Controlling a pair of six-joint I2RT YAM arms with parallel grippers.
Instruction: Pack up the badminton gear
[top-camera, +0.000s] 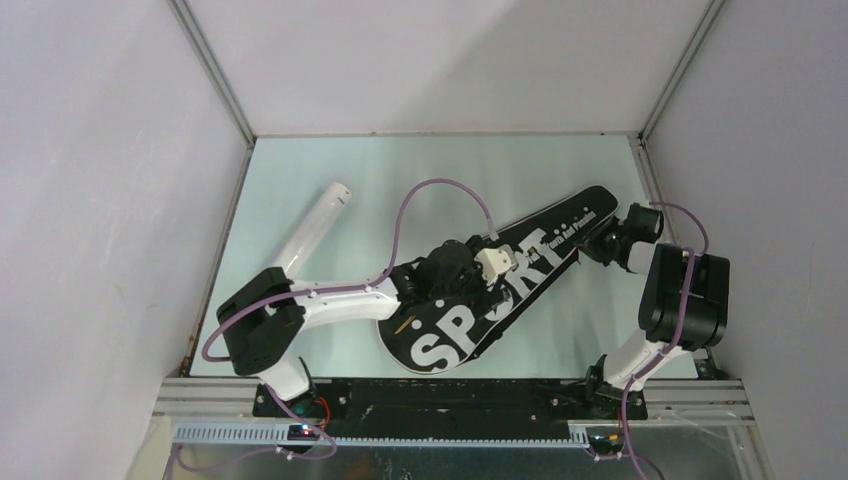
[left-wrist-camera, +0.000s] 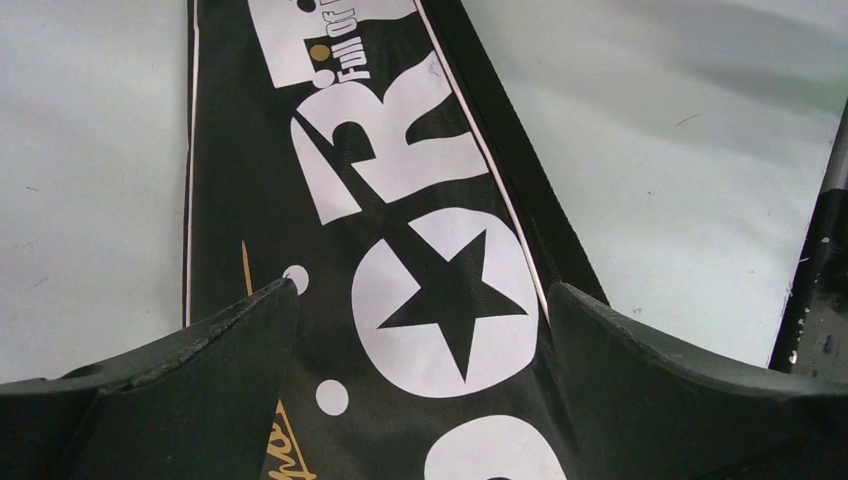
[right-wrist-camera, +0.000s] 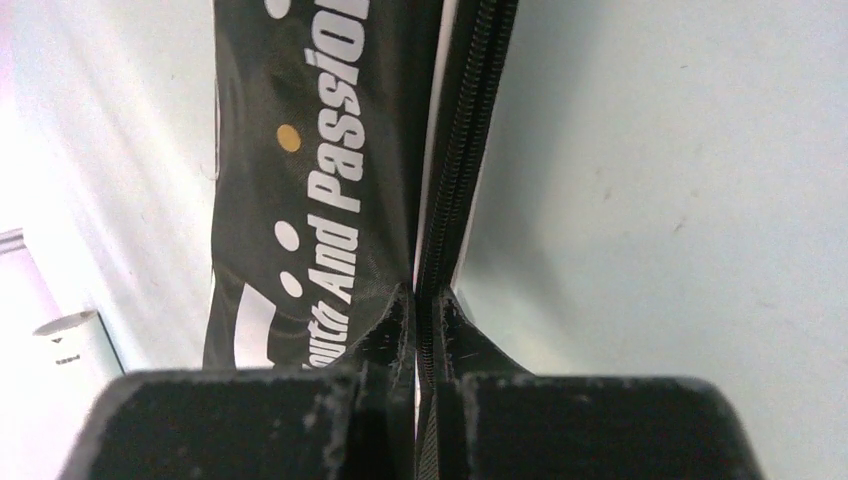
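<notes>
The long black racket bag with white SPORT lettering lies diagonally on the pale table. My left gripper is open over the bag's middle, near the star emblem, its fingers spread wide. My right gripper is shut on the bag's zippered edge beside the "And Passion" print, at the narrow end toward the upper right in the top view.
A white tube lies at the left of the table. The back of the table and the front right are clear. Walls with metal frame edges enclose the table on three sides.
</notes>
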